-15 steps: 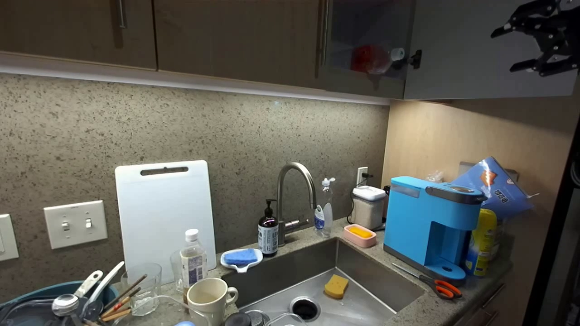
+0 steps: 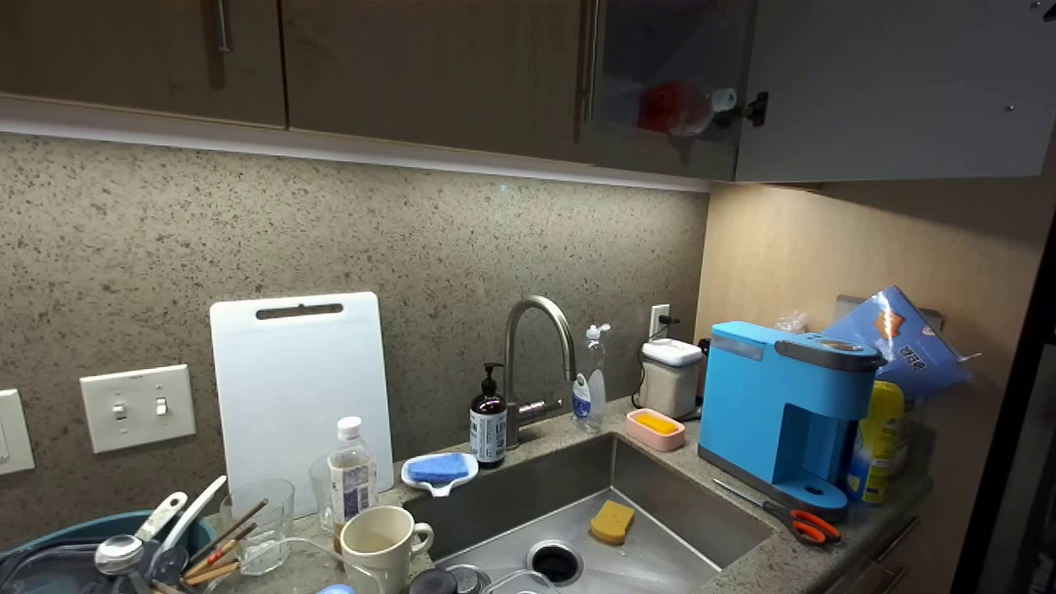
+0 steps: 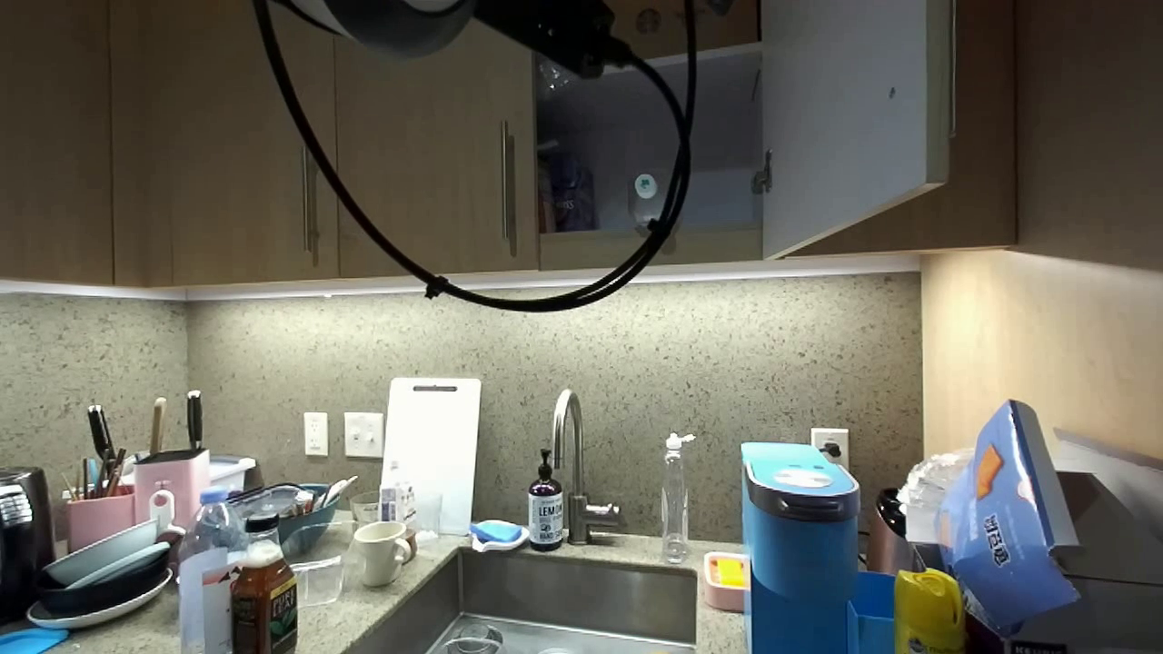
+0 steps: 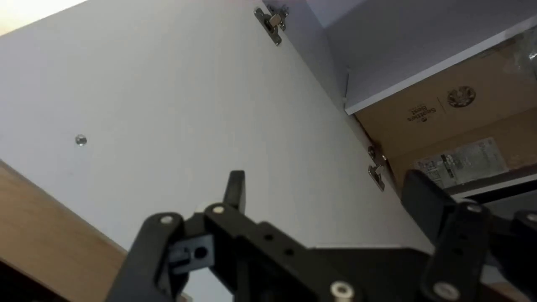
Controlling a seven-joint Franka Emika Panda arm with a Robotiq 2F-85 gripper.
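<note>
In the wrist view my gripper is open, its two dark fingers wide apart with nothing between them. Behind them stretches the pale inner face of the open cabinet door (image 4: 201, 115), hinged on the cabinet side (image 4: 322, 60). The same door (image 2: 891, 89) stands swung out at the upper right of exterior view 1, where only a dark scrap of the gripper shows at the top right corner. On the cabinet's bottom shelf lies a bottle of red liquid (image 2: 678, 107) on its side. In exterior view 2 the arm (image 3: 403, 22) crosses the top, its fingers hidden.
Inside the cabinet sits a cardboard box (image 4: 433, 115). A black cable (image 3: 523, 302) loops below the arm. On the counter are a blue coffee maker (image 2: 772, 406), scissors (image 2: 807, 525), a soap bottle (image 2: 487, 426) and a mug (image 2: 381, 544). The sink (image 2: 673, 535) holds a yellow sponge (image 2: 613, 521).
In exterior view 1 the gripper, open before the door at the upper right, has moved up and right, almost out of view. The door and the counter items look unmoved.
</note>
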